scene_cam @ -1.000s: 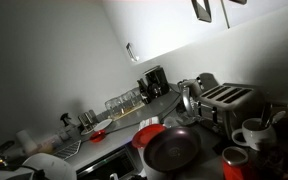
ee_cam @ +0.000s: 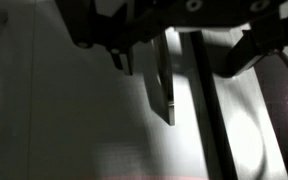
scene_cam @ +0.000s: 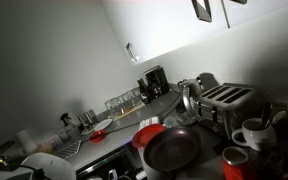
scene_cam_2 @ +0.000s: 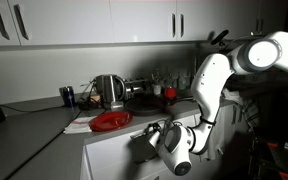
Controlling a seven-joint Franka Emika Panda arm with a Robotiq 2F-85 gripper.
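My gripper is open in front of a pale cabinet front, its dark fingers spread at the top of the wrist view. A metal handle [ee_cam: 166,80] stands out from that front and shows in the space between the fingers. Whether either finger touches it, I cannot tell. In exterior view 2 the gripper [scene_cam_2: 150,138] is low against the white cabinet front [scene_cam_2: 102,160], just under the counter edge, and the arm partly covers the spot.
On the counter above are a dark frying pan [scene_cam: 172,148], a red plate [scene_cam_2: 110,121], a toaster [scene_cam: 226,105], a white mug [scene_cam: 256,133] and a red can [scene_cam: 236,163]. The counter edge [ee_cam: 252,120] runs close along the right of the wrist view.
Only a slight shift of the arm shows at the bottom edge of exterior view 1. The things on the counter have stayed put.
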